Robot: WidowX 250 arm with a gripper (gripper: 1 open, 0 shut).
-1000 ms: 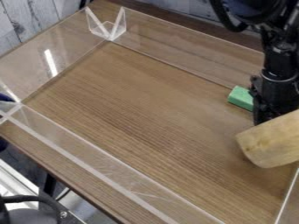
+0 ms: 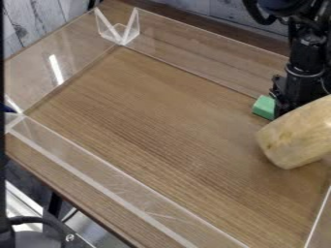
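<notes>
The black gripper [image 2: 296,94] is at the right of the camera view, low at the tray's floor. A large pale tan object [image 2: 297,136] lies tilted just below it, covering part of the gripper. A small green block [image 2: 265,108] lies just left of the gripper. The fingertips are largely hidden behind the tan object, so what they hold is unclear.
The wooden tray floor [image 2: 142,107] is clear across the middle and left. Clear plastic walls run along its edges, with a clear bracket [image 2: 118,29] at the top left. Dark hardware sits at the lower left.
The gripper and the tan object have moved up toward the back of the tray and slightly left, closer to the green block.
</notes>
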